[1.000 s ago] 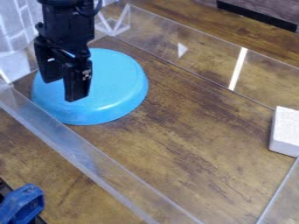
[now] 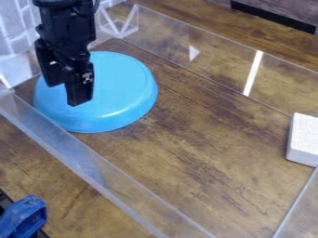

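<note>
My black gripper (image 2: 73, 85) hangs at the upper left over a round blue disc (image 2: 122, 98), its fingers pointing down. It covers part of the disc's left side. The fingers are open; whether they touch the disc cannot be told from this view.
Clear plastic walls run around the wooden floor (image 2: 199, 149). A white block (image 2: 302, 139) is at the right. A blue object (image 2: 19, 219) lies at the lower left. The middle of the floor is clear.
My gripper has shifted slightly to the left over the disc. The disc and the other objects look unchanged.
</note>
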